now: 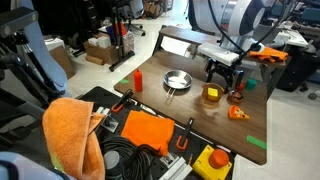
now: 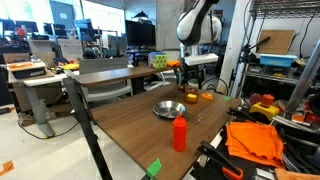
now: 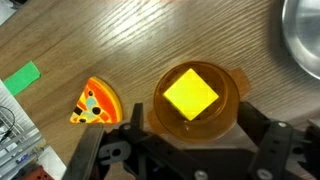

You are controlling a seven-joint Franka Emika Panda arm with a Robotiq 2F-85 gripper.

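Observation:
My gripper is open above the table, its dark fingers spread with nothing between them. Beneath it in the wrist view, a yellow block [image 3: 191, 94] rests inside a round brown dish [image 3: 225, 116] with small side handles. The block [image 1: 213, 92] also shows in exterior view 1, just below and left of the gripper [image 1: 223, 80]. A toy pizza slice [image 3: 97, 101] lies left of the dish in the wrist view. At that view's right edge, part of a metal pan [image 3: 304, 35] is visible.
The pan [image 1: 177, 79] and a red bottle [image 1: 138, 80] stand on the left part of the wooden table [image 1: 150, 100]. Reddish and green items are close by the gripper's right. A green piece [image 1: 256, 142] lies near the front right edge. Bare wood surrounds the dish's front.

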